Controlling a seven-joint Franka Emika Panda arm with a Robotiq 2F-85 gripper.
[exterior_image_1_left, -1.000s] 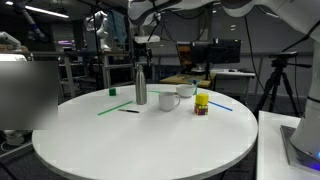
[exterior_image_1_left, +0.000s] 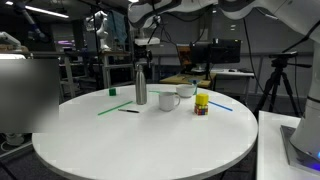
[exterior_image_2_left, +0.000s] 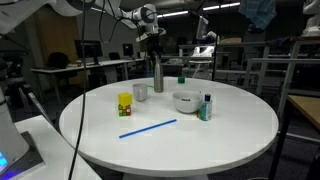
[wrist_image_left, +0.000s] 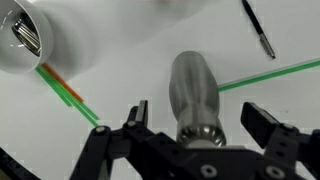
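Observation:
A tall grey metallic bottle (exterior_image_1_left: 141, 92) stands upright towards the back of the round white table, and it also shows in exterior view 2 as a bottle (exterior_image_2_left: 158, 78). Directly above it, my gripper points down with its fingers open. Seen from the wrist, the bottle (wrist_image_left: 193, 80) runs between the two fingers, its cap near the lower edge of the picture. White gaps show between the bottle and both fingertips, so neither side appears to touch it.
Around the bottle lie a black pen (wrist_image_left: 258, 28) and green sticks (wrist_image_left: 270, 76). A white mug (exterior_image_1_left: 169, 101), a white bowl (exterior_image_2_left: 187, 102), a yellow-and-red object (exterior_image_1_left: 202, 104), a small bottle (exterior_image_2_left: 205, 108) and a blue stick (exterior_image_2_left: 148, 128) share the table. Its near left area is clear.
The arm above the bottle has shifted slightly. The bottle and the other table objects stay where they were.

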